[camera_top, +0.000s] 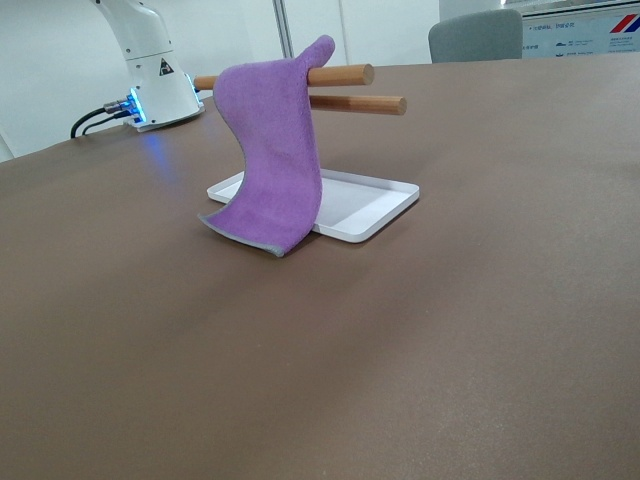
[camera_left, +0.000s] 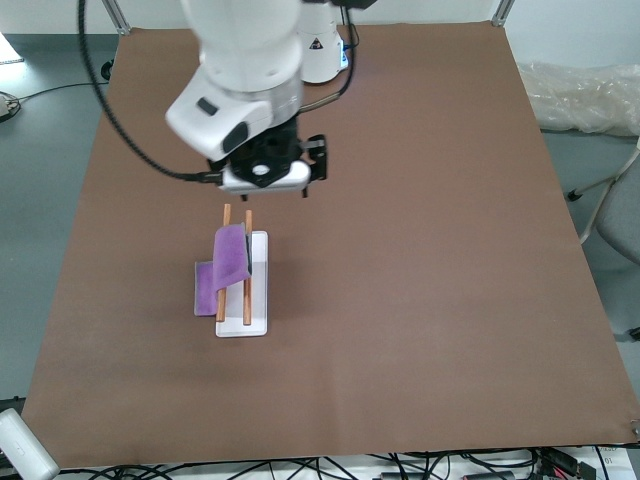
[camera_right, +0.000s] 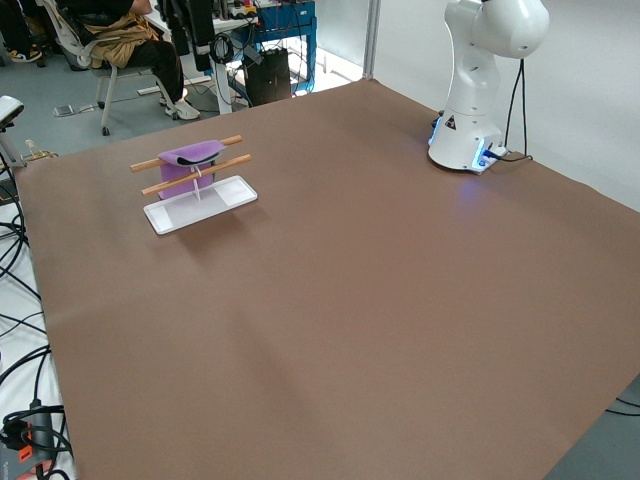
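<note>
A purple cloth (camera_left: 230, 255) hangs over two wooden rods (camera_left: 247, 300) above a white tray (camera_left: 255, 318); in the top view the cloth (camera_top: 265, 150) drapes down past the tray's near side onto the table. My gripper (camera_left: 315, 165) is at the upper middle of the left view, beyond the rack and up to its right in the image; whether it is open or shut is unclear. The gripper does not show in the top or right views, where the rack (camera_right: 195, 180) stands clear.
The brown table (camera_left: 420, 250) is otherwise bare. My own white arm (camera_right: 470, 110) stands at the table's edge. A grey chair (camera_left: 625, 210), cables and a bagged plastic item (camera_left: 580, 95) lie off the table.
</note>
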